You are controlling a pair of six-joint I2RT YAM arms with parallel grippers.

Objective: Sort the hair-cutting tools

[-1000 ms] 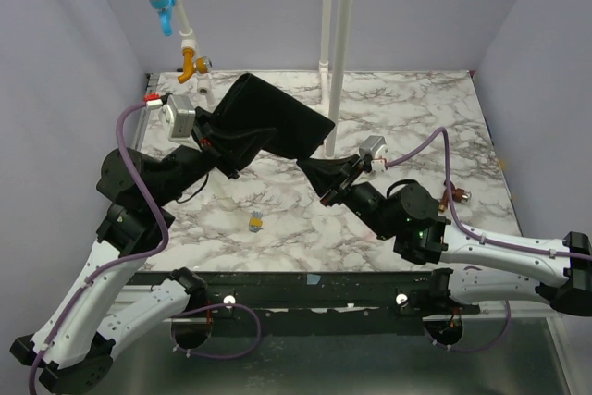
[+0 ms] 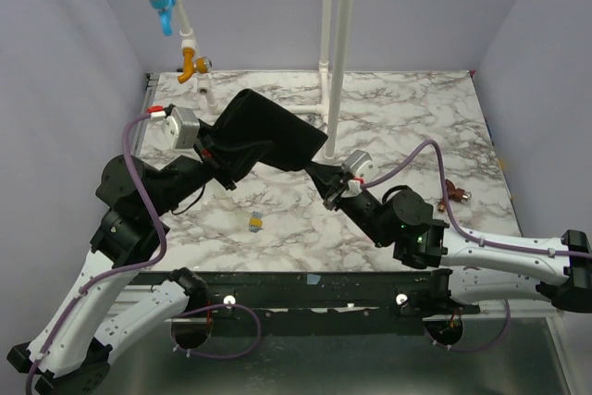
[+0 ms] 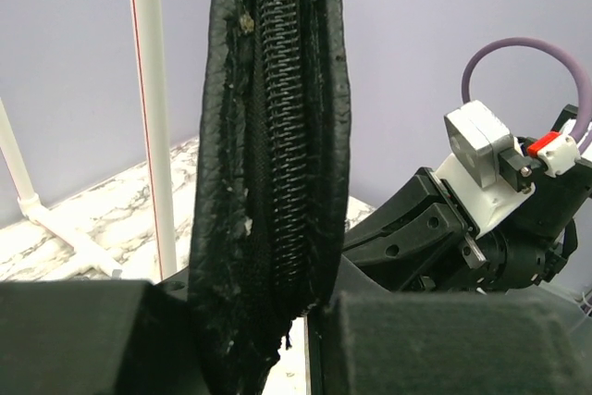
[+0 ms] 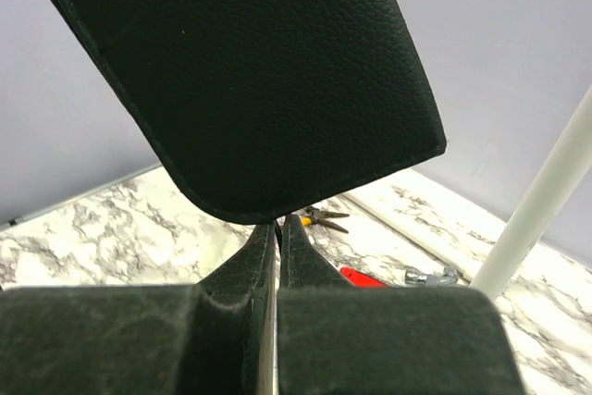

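Observation:
A black leather-look zip case [image 2: 270,129] is held up above the marble table, my left gripper [image 2: 222,160] shut on it. Its zipper [image 3: 282,127] runs upright, close to the left wrist camera. My right gripper [image 2: 319,173] is shut at the case's lower right corner; in the right wrist view its fingertips [image 4: 291,247] meet just beneath the case's rounded edge [image 4: 259,201], and whether anything thin is between them cannot be made out. Behind, orange-handled pliers [image 4: 319,219] and a red-handled tool [image 4: 361,279] lie on the table, partly hidden.
White pipes [image 2: 342,34] stand upright at the back, with blue [image 2: 165,8] and orange [image 2: 190,66] valves at the upper left. A small blue-yellow item [image 2: 255,221] lies front centre, brown fittings [image 2: 453,191] at the right. The marble table [image 2: 416,108] is clear at back right.
The case's lower right corner has shifted slightly down and left, and my right gripper has moved slightly with it, its wrist a little lower in the top view.

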